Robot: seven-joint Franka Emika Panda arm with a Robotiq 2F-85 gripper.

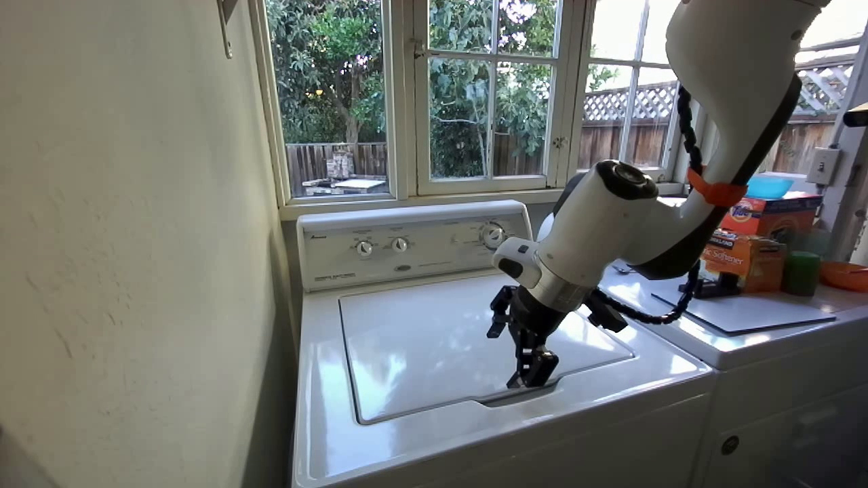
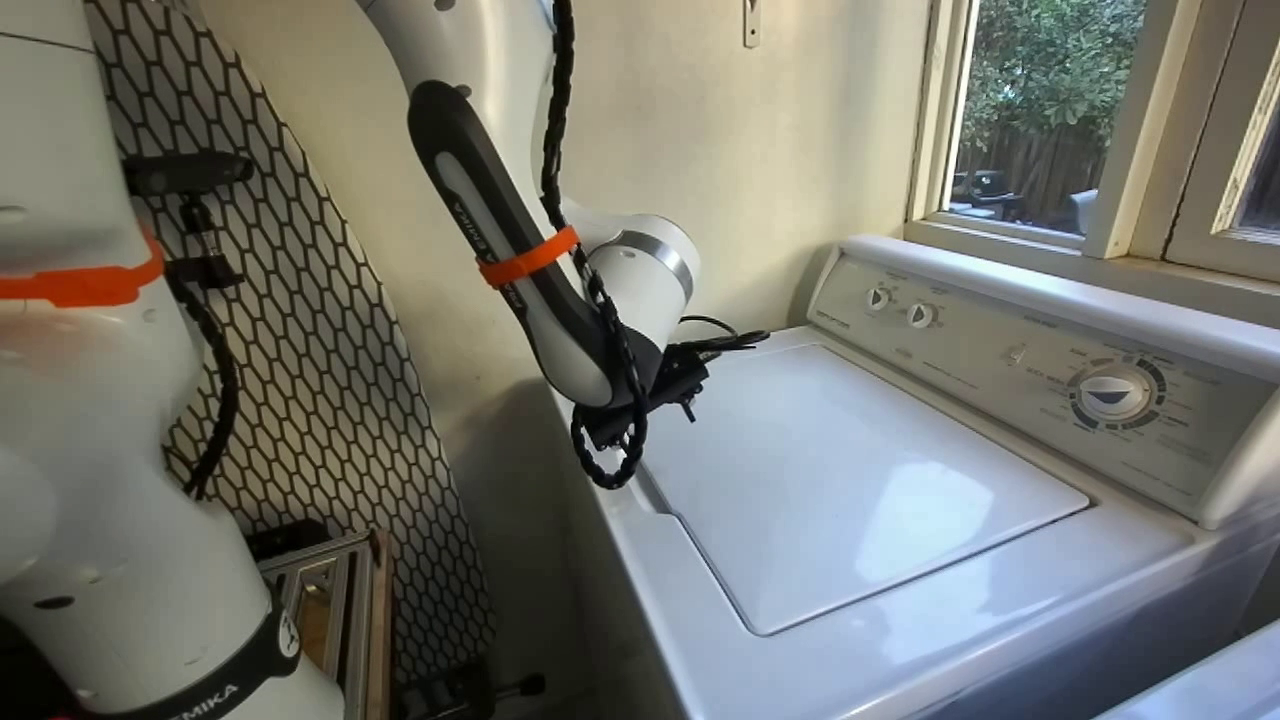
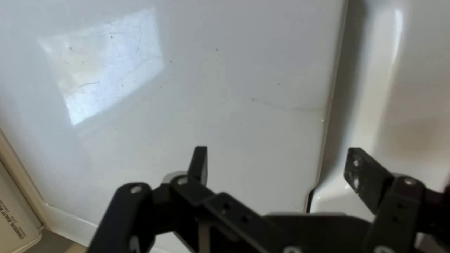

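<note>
A white top-loading washing machine has its flat lid [image 1: 431,350] down. A shallow recess [image 1: 521,396] is cut at the lid's front edge. Over this edge hangs my gripper [image 1: 512,350], its black fingers spread apart and nothing between them. In the wrist view, one of the fingers [image 3: 199,166] lies over the lid [image 3: 236,97], the other over the pale front rim near the gap. Whether either one touches the surface cannot be made out. From the second exterior side, the arm and its cable largely hide the gripper.
Behind the lid rises the control panel [image 2: 1008,348] with knobs. A plain wall [image 1: 146,244] closes off the left. On the right-hand machine stand detergent boxes [image 1: 744,259], a green container [image 1: 801,273] and an orange bowl [image 1: 846,276]. The lid's top is bare.
</note>
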